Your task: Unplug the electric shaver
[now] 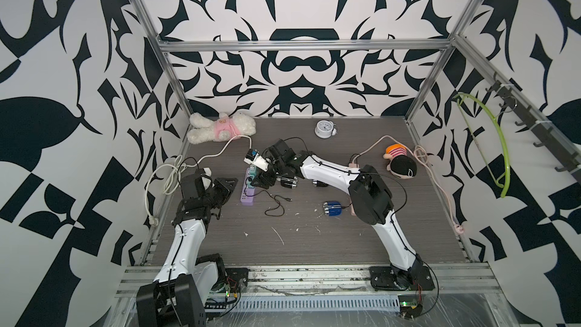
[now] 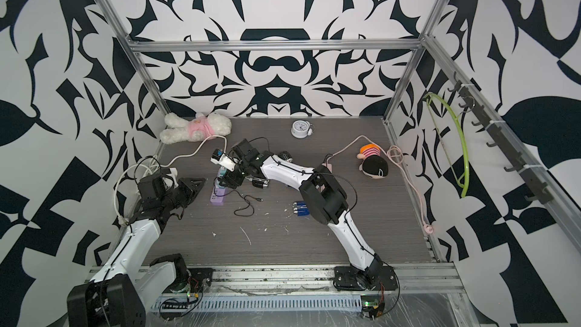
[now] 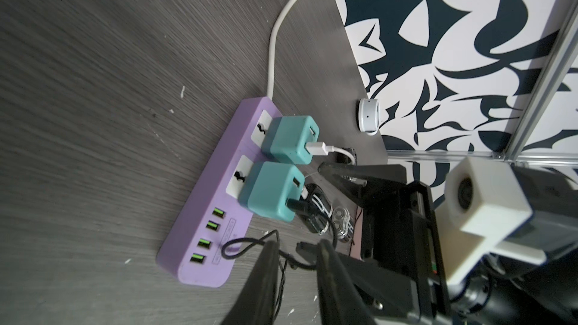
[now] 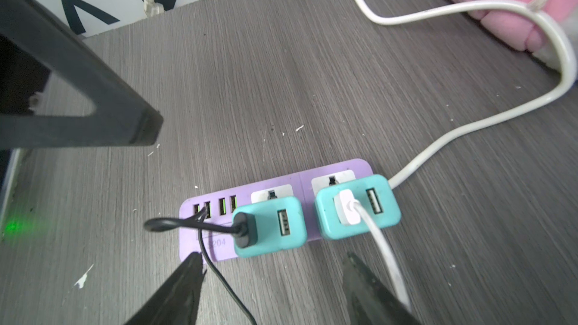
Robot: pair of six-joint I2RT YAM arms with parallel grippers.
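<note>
A purple power strip (image 4: 204, 201) lies on the table with two teal adapter cubes plugged in. The near cube (image 4: 295, 228) carries a black plug (image 4: 245, 230) with a black cable; the far cube (image 4: 361, 228) carries a white plug (image 4: 347, 207) with a white cable. My right gripper hangs over the strip, open, empty between its fingers. To the left of the strip, my left gripper is part open and empty, its fingers pointing toward the strip. A black-and-chrome device (image 1: 288, 181) and a blue one (image 1: 332, 207) lie on the table; which is the shaver I cannot tell.
A plush toy (image 1: 224, 127) lies at the back left, and a white dial (image 1: 325, 129) stands at the back. A dark-capped doll (image 1: 400, 162) rests at the right. A pink strip is mostly hidden by my right arm. The front of the table is clear.
</note>
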